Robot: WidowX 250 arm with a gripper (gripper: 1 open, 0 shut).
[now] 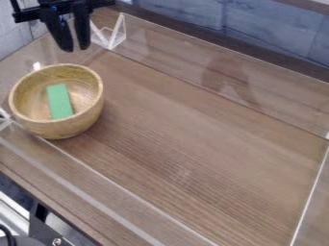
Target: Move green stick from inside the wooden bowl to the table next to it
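The green stick (60,102) lies inside the round wooden bowl (90,110) at the left of the table, flat on the bowl's floor and near its centre. My dark gripper (72,44) hangs at the top left, behind and above the bowl's far rim. It is nearly shut and empty, and the stick is well clear of its fingers (83,38). The gripper's upper part is cut off by the frame's top edge.
Bare wooden table (206,144) stretches to the right of the bowl and in front of it. A blue-grey wall (244,21) runs along the back. Dark cables and hardware (29,216) fill the lower left corner beyond the table's edge.
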